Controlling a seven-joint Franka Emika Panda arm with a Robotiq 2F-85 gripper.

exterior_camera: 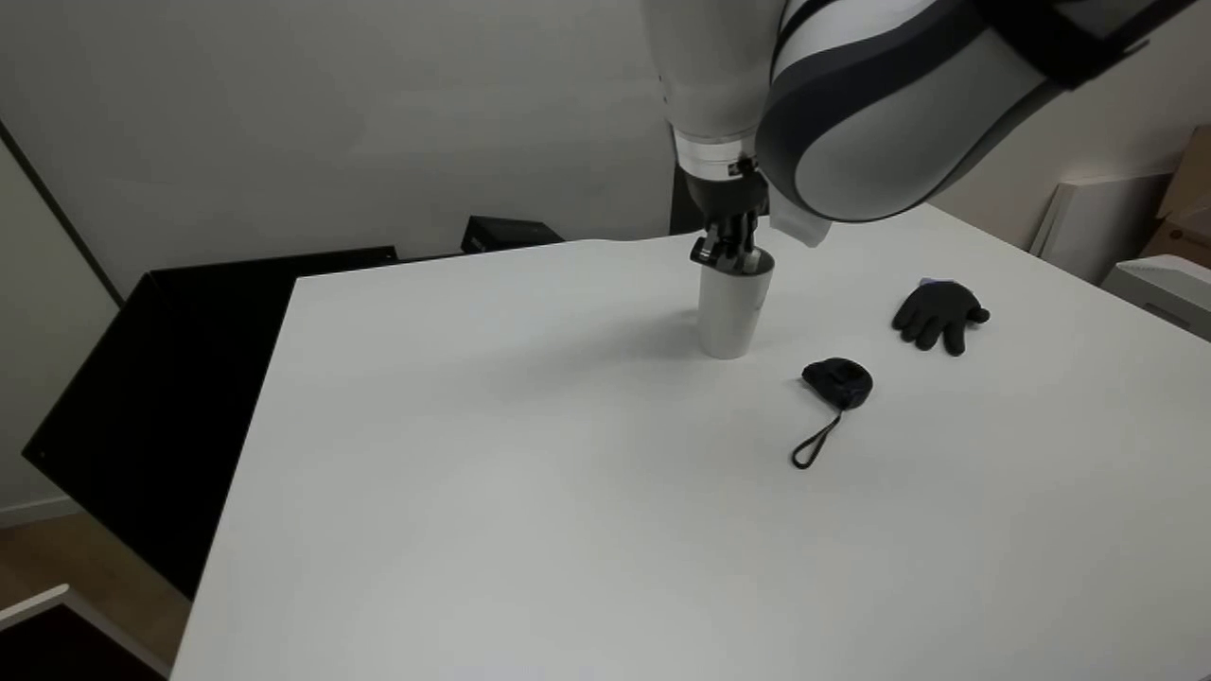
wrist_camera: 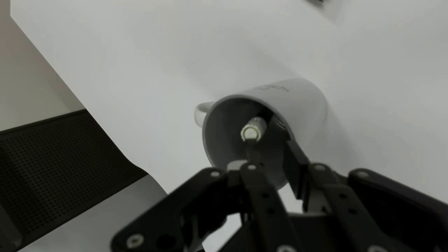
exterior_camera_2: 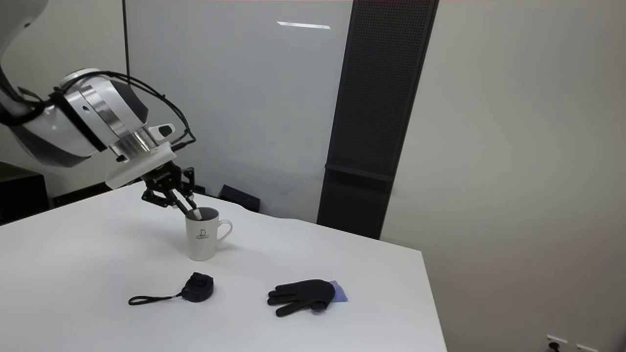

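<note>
A whitish mug [exterior_camera_2: 202, 241] stands upright on the white table, a small print on its side and its handle to the right in exterior view 2. Inside it, a pale, round-ended stick-like item [wrist_camera: 254, 129] leans in the wrist view; its lower part is in shadow. My gripper is at the mug's mouth, tilted, its dark fingers [wrist_camera: 296, 166] apart. The gap between them shows part of the mug and a bit of the table. One finger lies over the opening near the pale item, the other by the rim. Whether either touches the mug I cannot tell.
A black tape measure [exterior_camera: 840, 382] with a wrist loop lies in front of the mug. Farther right is a black glove [exterior_camera: 939, 316] with a bluish piece [exterior_camera_2: 338, 291] under its cuff. The left and front of the table [exterior_camera: 477, 499] are bare.
</note>
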